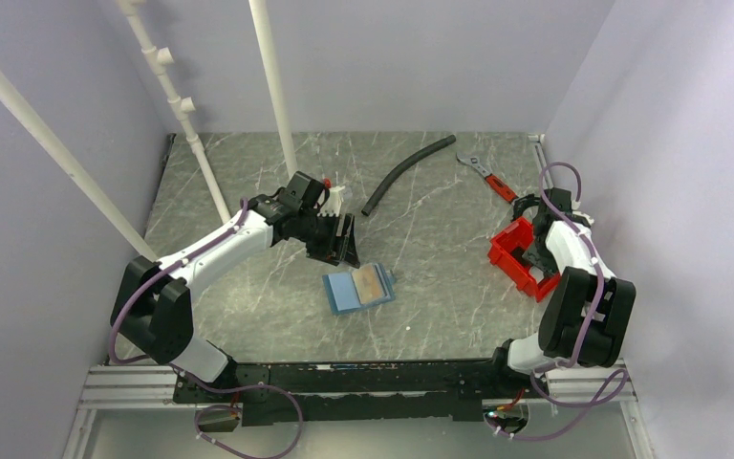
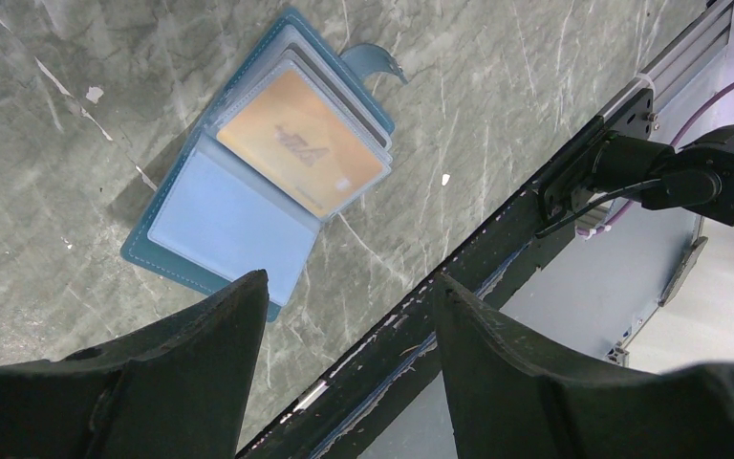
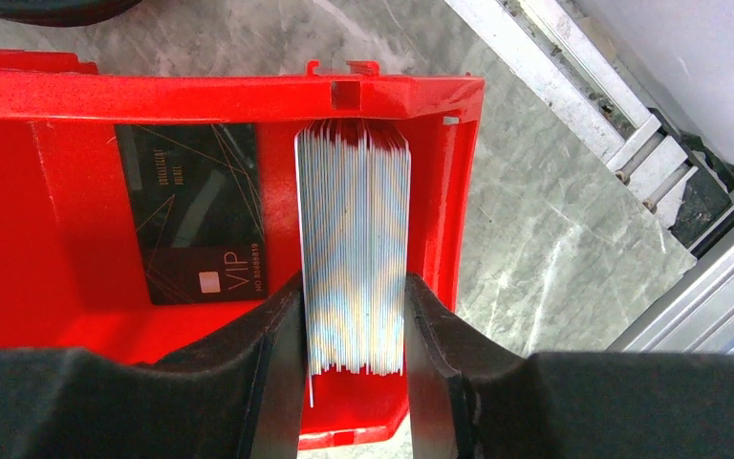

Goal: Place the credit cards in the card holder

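In the left wrist view the card holder (image 2: 229, 207) lies opened flat, blue, with a tan-faced clear pocket and a small strap. My left gripper hangs above it, open and empty. A dense upright stack of white-edged credit cards (image 3: 356, 229) stands in the red bin (image 3: 67, 210). Beside it a black VIP card (image 3: 194, 212) lies flat on the bin's floor. My right gripper reaches into the bin, one finger on each side of the stack and close against it. Whether it grips the cards does not show.
Beyond the bin lies an adjustable wrench (image 1: 487, 179) with a red handle. A dark curved hose (image 1: 407, 172) rests at the back middle. White pipes (image 1: 276, 86) rise at the back left. Bare marble table separates the holder from the bin.
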